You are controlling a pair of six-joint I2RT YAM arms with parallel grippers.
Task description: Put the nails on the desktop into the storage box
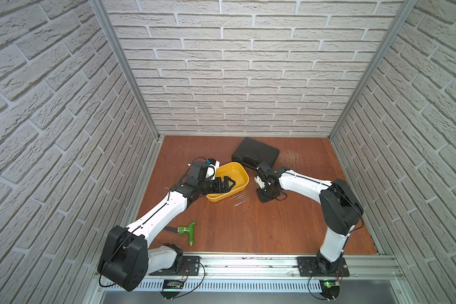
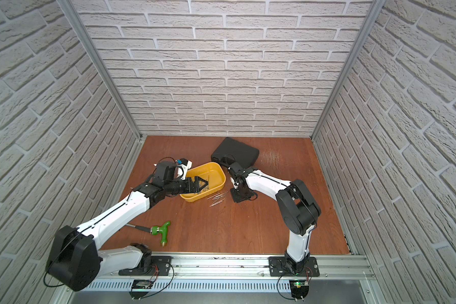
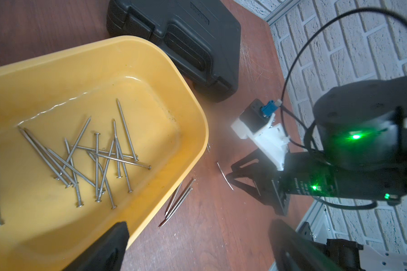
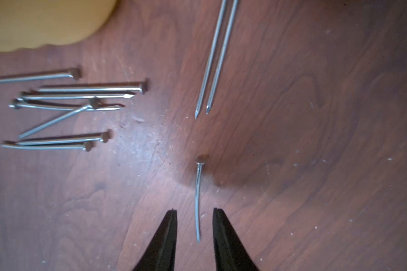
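The yellow storage box holds several nails. My left gripper is over the box, its fingers spread with nothing between them. Just right of the box, my right gripper is low over the desktop, open. One nail lies on the wood with its pointed end between the right fingertips and its head beyond them. Two parallel nails lie farther ahead in the right wrist view. Several more nails lie in a loose cluster at the left, beside the box.
A black case lies behind the box. A green and black tool rests at the desktop's front left. The wood in front of the box is mostly bare. Both arms stand close together around the box.
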